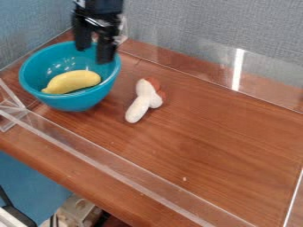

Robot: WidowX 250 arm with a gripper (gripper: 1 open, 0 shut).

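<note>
My black gripper (95,37) hangs open over the back of a blue bowl (85,93) at the left, slightly blurred. Inside the bowl lies a yellow banana-like object (71,82). A pale elongated object with a reddish end (142,102) lies on the wooden surface just right of the bowl.
The wooden surface (213,160) is clear on the right and in front. A grey wall stands at the back. Clear edging runs along the left and front, with blue floor below at the lower left.
</note>
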